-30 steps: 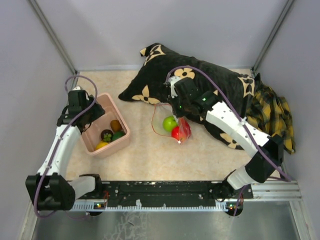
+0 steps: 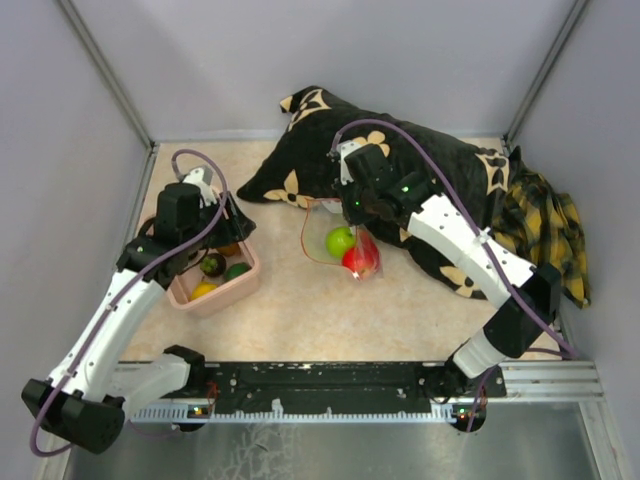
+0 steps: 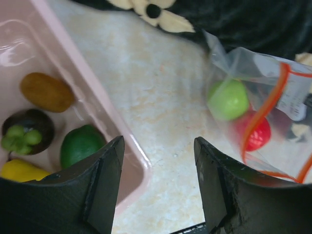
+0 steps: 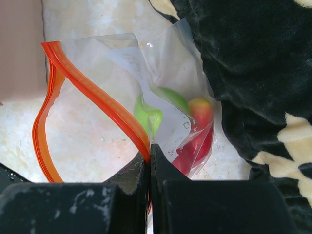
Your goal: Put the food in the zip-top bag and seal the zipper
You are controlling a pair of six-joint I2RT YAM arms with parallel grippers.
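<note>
The zip bag (image 4: 87, 122), with orange zipper, holds a green apple (image 2: 339, 241) and a red fruit (image 2: 361, 259). My right gripper is shut on its zipper edge. My left gripper hangs over the pink bin (image 2: 215, 295), fingers apart with nothing between them. In the bin the left wrist view shows a brown potato (image 3: 46, 91), a dark mangosteen-like fruit (image 3: 41, 127), a green item (image 3: 80, 148) and a yellow item (image 3: 22, 171).
A black floral cushion (image 2: 300, 150) lies behind the bag, with a yellow plaid cloth (image 2: 545, 240) at right. Bare tabletop lies between bin and bag, toward the front.
My left arm has moved right and slightly toward the front, from the bin's back-left to over its right side. The right arm and bag look about the same.
</note>
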